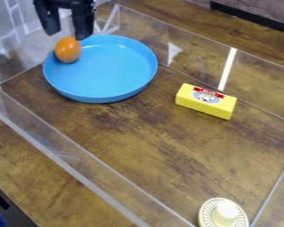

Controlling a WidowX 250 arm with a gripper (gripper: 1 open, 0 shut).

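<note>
An orange ball-like object [68,50] rests at the left side of a blue plate [113,71]. The dark gripper [67,27] hangs just above and behind it at the top left, cut off by the frame's top, with its fingers apart. I see nothing held between them.
A yellow box [205,100] with a printed label lies on the wooden table [132,155] to the right of the plate. A small cream round object [223,213] sits at the bottom right. Clear panels edge the left. The table's middle is free.
</note>
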